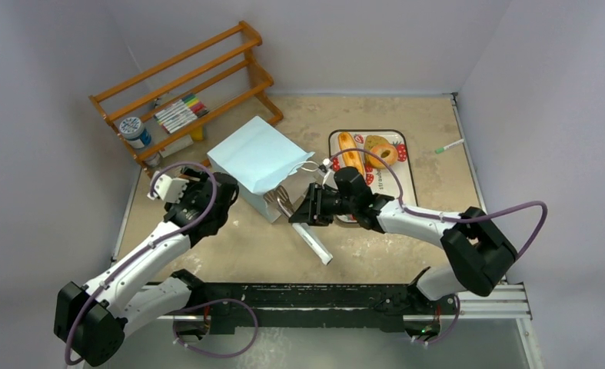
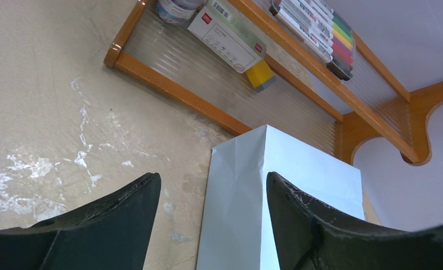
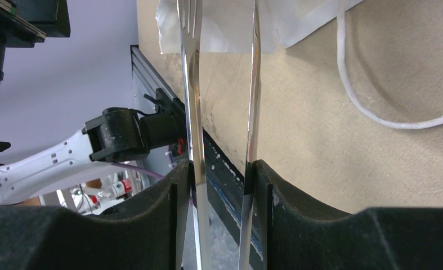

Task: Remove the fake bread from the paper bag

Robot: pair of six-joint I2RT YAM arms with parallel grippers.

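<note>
The pale blue paper bag (image 1: pixel 257 150) lies on its side, its opening turned to the right and front. Metal tongs (image 3: pixel 192 90), held in my right gripper, have their arms spread apart, with no bread seen between them. The fork-shaped tong end shows just at the bag's mouth in the top view. My left gripper is open beside the bag's closed end; nothing is gripped. Bread, a long loaf (image 1: pixel 350 152) and round pieces such as a bagel (image 1: pixel 383 154), rests on the patterned tray (image 1: pixel 399 188). The bag's inside is hidden.
A wooden rack (image 1: pixel 180 81) with markers (image 1: pixel 180 115) and a jar (image 1: pixel 134 132) stands behind the bag. A white bag handle (image 3: pixel 354 95) loops out over the table. A green-tipped pen (image 1: pixel 449 146) lies at the right. The front table strip is clear.
</note>
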